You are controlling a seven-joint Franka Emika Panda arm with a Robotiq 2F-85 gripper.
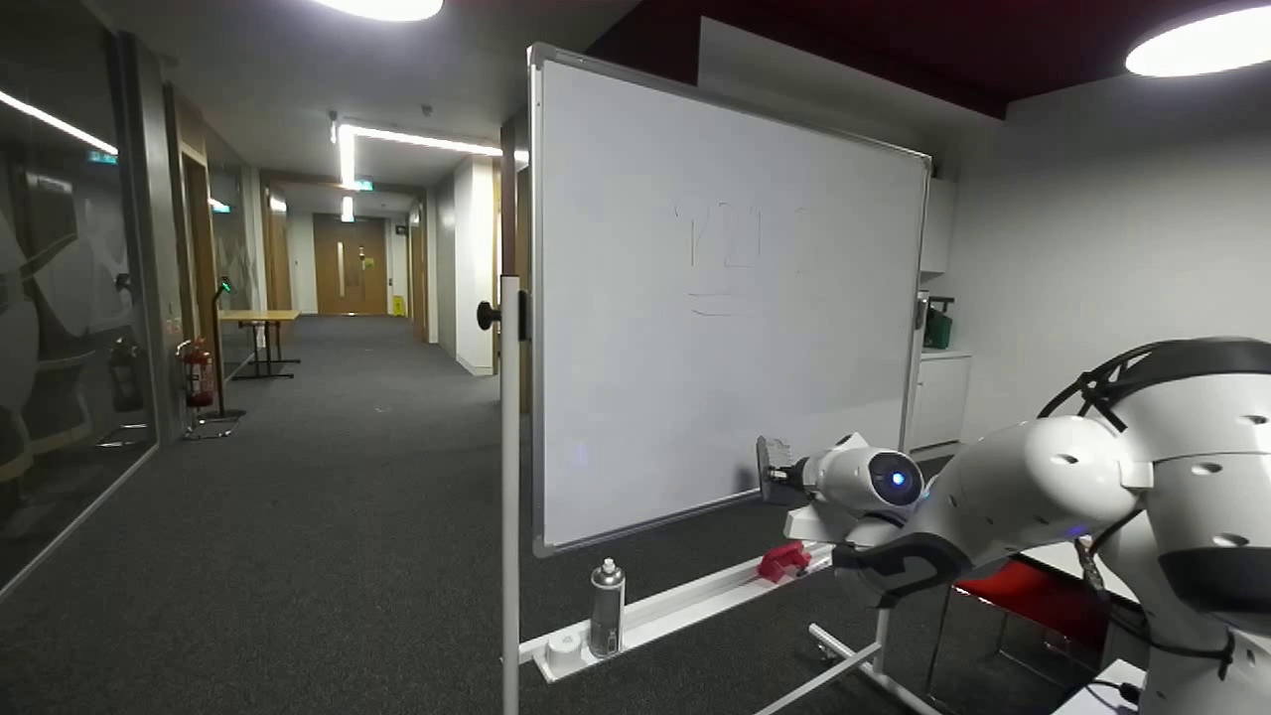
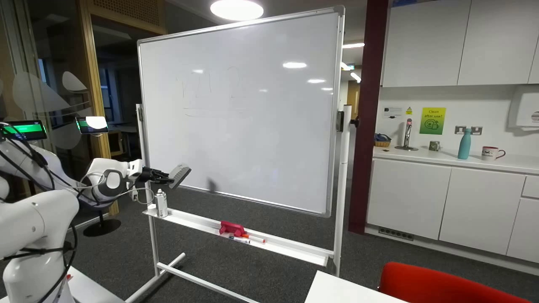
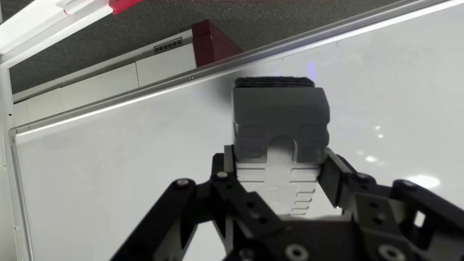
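Note:
A grey whiteboard eraser [image 3: 281, 111] with a dark felt layer is clamped between my gripper's [image 3: 280, 163] two fingers. Its felt side points toward the whiteboard [image 2: 252, 146]. In the second exterior view the eraser [image 2: 179, 176] is in front of the board's lower left part, with a dark shadow on the surface to its right. Whether the felt touches the board I cannot tell. Faint marker strokes [image 1: 712, 314] show on the upper part of the board, well above my gripper [image 1: 780, 472].
Below the board runs a white tray [image 2: 283, 251] holding a spray can [image 2: 161, 203], a red holder [image 2: 232, 229] and a few markers. A red chair [image 2: 444, 285] and a white table corner [image 2: 348, 290] stand at the front right.

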